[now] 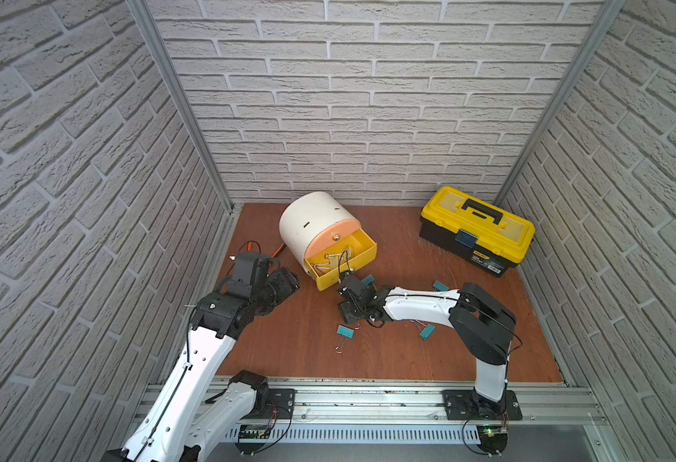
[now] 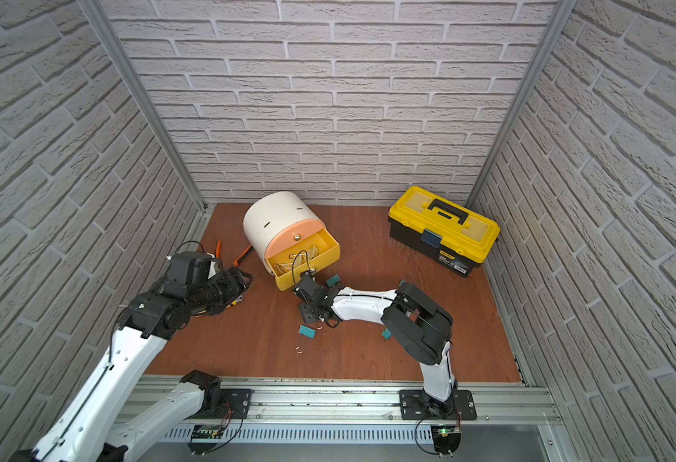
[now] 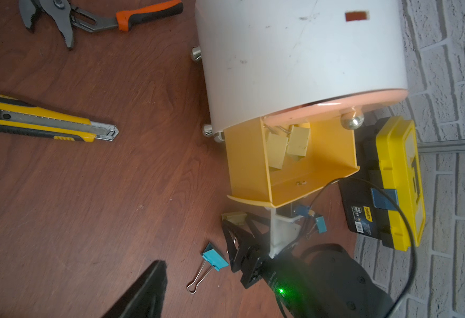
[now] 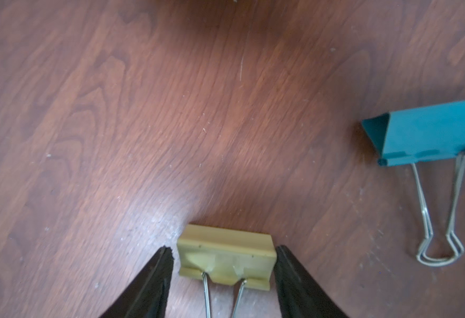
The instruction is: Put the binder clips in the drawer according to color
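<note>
A yellow binder clip [image 4: 227, 257] lies on the table, its wire handles toward the bottom of the right wrist view. My right gripper is open around it, one finger on each side. To its right is a teal clip [image 4: 433, 129], the one just behind the gripper in the top left view [image 1: 344, 331]. The pulled-out yellow drawer [image 3: 248, 164] of the white cabinet [image 3: 301, 53] contains yellow clips [image 3: 277, 151]. My left gripper [image 1: 290, 282] hovers left of the drawer, empty and open; only one finger [image 3: 147, 288] shows clearly in its wrist view.
More teal clips lie under and beyond the right arm, among them one at the right [image 1: 427, 332]. A utility knife [image 3: 41, 119] and orange-handled pliers [image 3: 147, 13] lie left of the cabinet. At the back right stands a toolbox [image 1: 476, 231]. The front left table is bare.
</note>
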